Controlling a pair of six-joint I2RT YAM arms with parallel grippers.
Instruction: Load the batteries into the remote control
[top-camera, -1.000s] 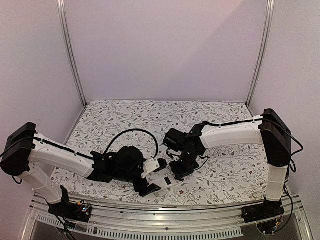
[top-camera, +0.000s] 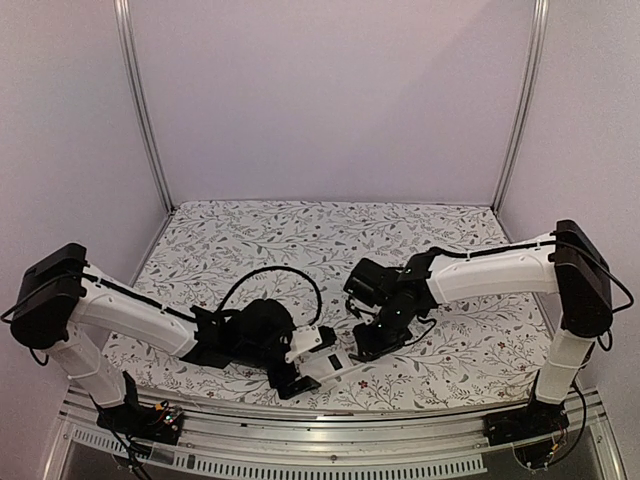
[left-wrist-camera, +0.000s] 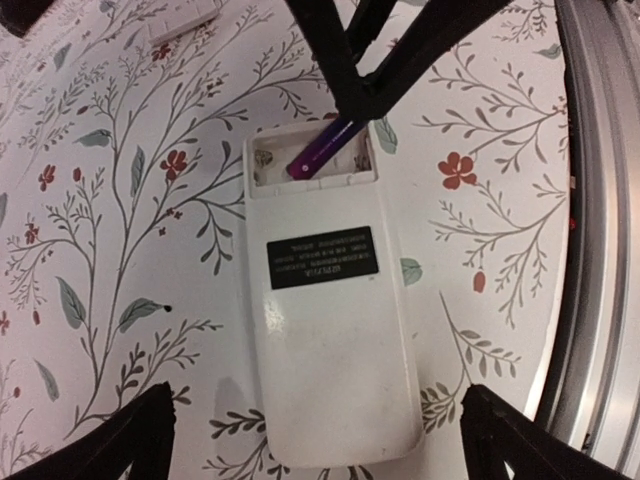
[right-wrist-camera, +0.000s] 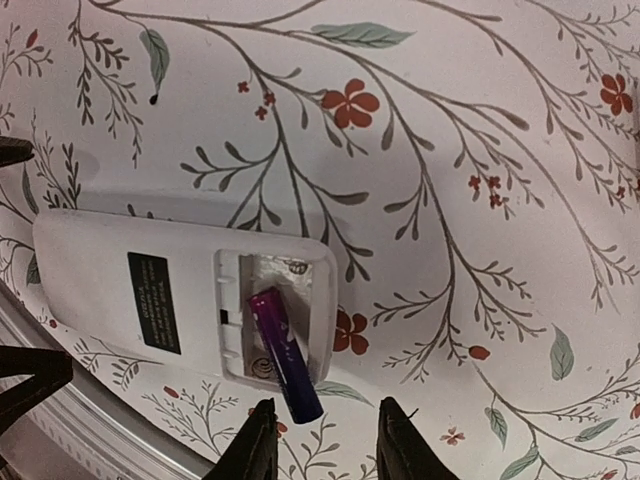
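The white remote control (left-wrist-camera: 335, 350) lies back side up, its black label and uncovered battery compartment (right-wrist-camera: 318, 290) showing. A purple and black battery (right-wrist-camera: 285, 350) rests aslant in that compartment, its dark end sticking out over the side wall. In the right wrist view, my right gripper is open, with that end between its fingers; the left finger is close to the battery. My left gripper stands open, its fingers on either side of the remote with visible gaps.
A small white piece (left-wrist-camera: 185, 20) lies on the patterned table beyond the remote. The metal rail (top-camera: 330, 440) along the front edge runs close by the remote. Behind the arms, the table (top-camera: 330, 225) is clear.
My right arm has moved to the right and slightly toward the front. My left gripper has shifted slightly. The remote stays in about the same place.
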